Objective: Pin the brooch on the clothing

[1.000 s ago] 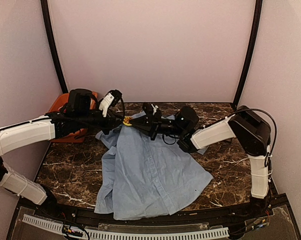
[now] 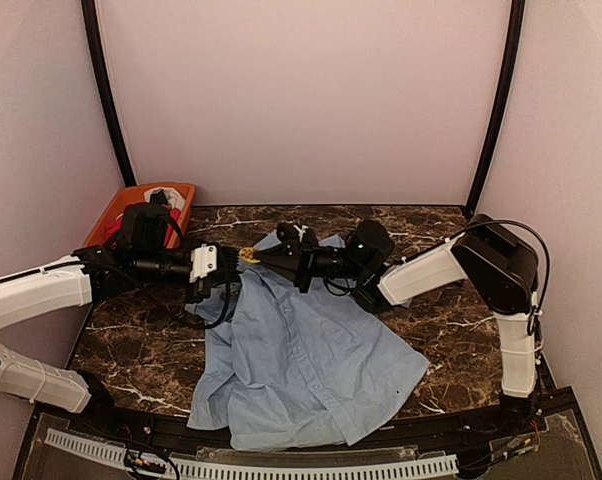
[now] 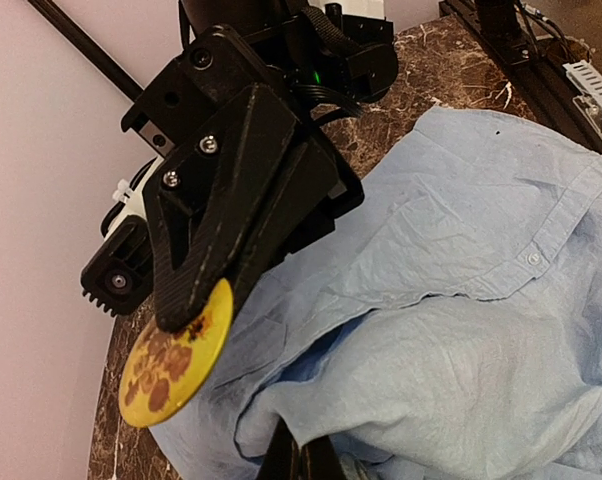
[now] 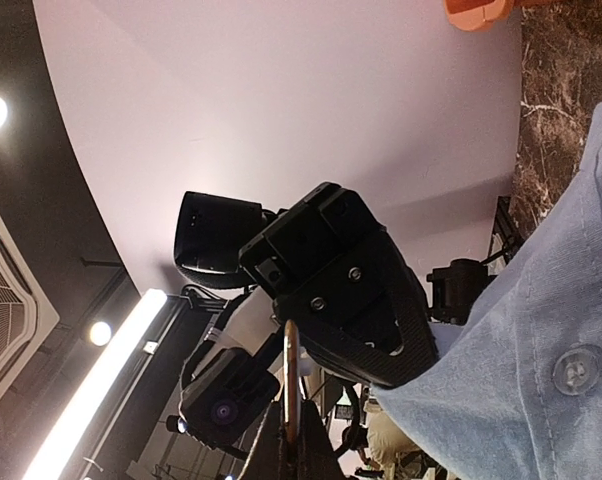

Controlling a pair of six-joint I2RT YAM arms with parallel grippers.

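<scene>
A light blue button shirt [image 2: 301,370] lies spread on the table. My right gripper [image 2: 259,258] is shut on the round yellow brooch, which has a brown pattern and shows edge-on in the right wrist view [image 4: 291,370]. My left gripper is shut on a raised fold of the shirt, at the bottom of the left wrist view. The two grippers face each other closely over the upper left of the shirt, with the brooch between them. Whether the brooch's pin touches the cloth is hidden.
An orange bin [image 2: 111,220] with cloth inside stands at the back left, behind the left arm. The dark marble table [image 2: 451,350] is bare to the right and left of the shirt. Pale walls surround the back and sides.
Over the last second my left gripper has moved down and changed its tilt. My right gripper and the brooch have shifted slightly down and left, and the shirt's front edge has crept toward the table's front.
</scene>
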